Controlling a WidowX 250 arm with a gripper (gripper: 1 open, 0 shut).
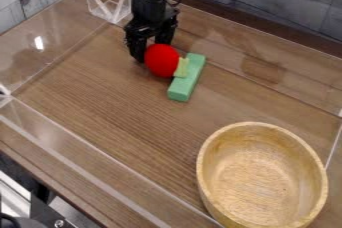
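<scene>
The black robot arm and gripper (144,31) reach in from the top centre, low over the table behind a red ball (163,60). Its fingertips are partly hidden by the ball and too dark to tell how they stand. A green block (187,80) with a yellowish part near the ball lies just right of the red ball.
A large tan bowl (261,182) sits at the front right. A clear plastic item (110,5) is at the back left edge of the wooden table (94,112), whose middle and left are bare.
</scene>
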